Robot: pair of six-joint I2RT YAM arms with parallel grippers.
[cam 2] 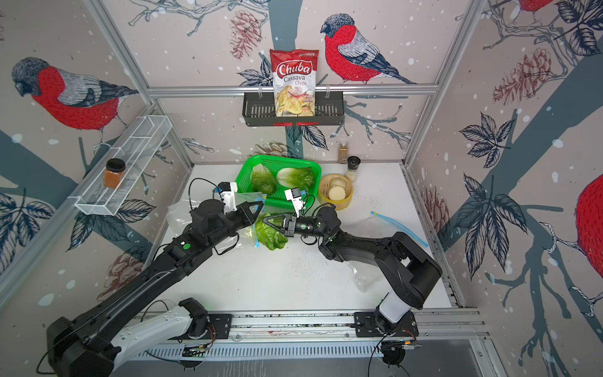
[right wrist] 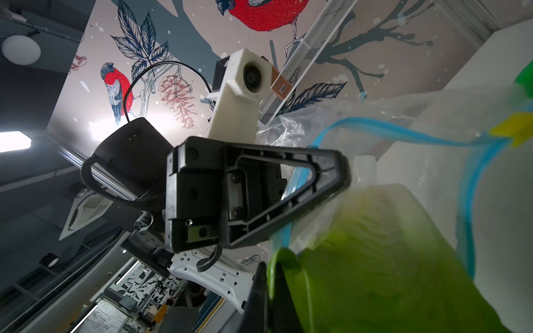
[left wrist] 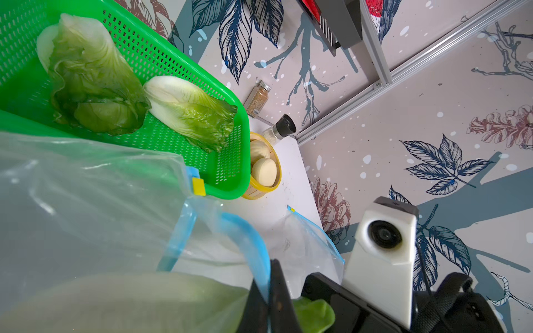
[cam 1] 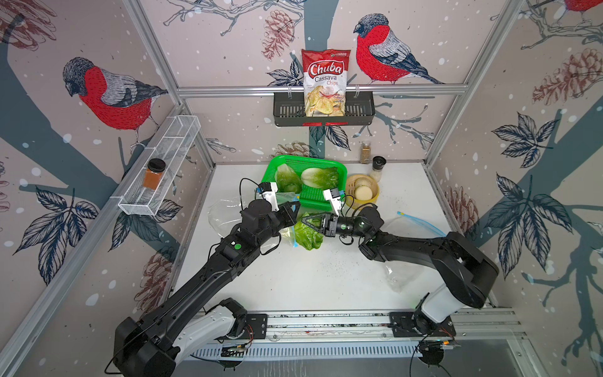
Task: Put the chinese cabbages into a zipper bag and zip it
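Observation:
A green cabbage [cam 1: 309, 237] lies partly inside the mouth of a clear zipper bag [left wrist: 88, 188], its leafy end sticking out. The bag's blue zip rim [right wrist: 469, 194] stands open around it. My left gripper is shut on this rim, lifting one side of the mouth. My right gripper is shut at the cabbage's leafy end, with a thin leaf edge appearing between its fingertips. Two more cabbages, a left one [left wrist: 94, 77] and a right one [left wrist: 191, 113], rest in the green basket [left wrist: 213, 186] behind the bag.
A second clear bag with a blue zip [cam 1: 421, 221] lies flat at the table's right, under my right arm. Beside the basket stand a round yellow bowl [cam 1: 372, 197] with pale round items and two spice jars. The front middle of the table is bare.

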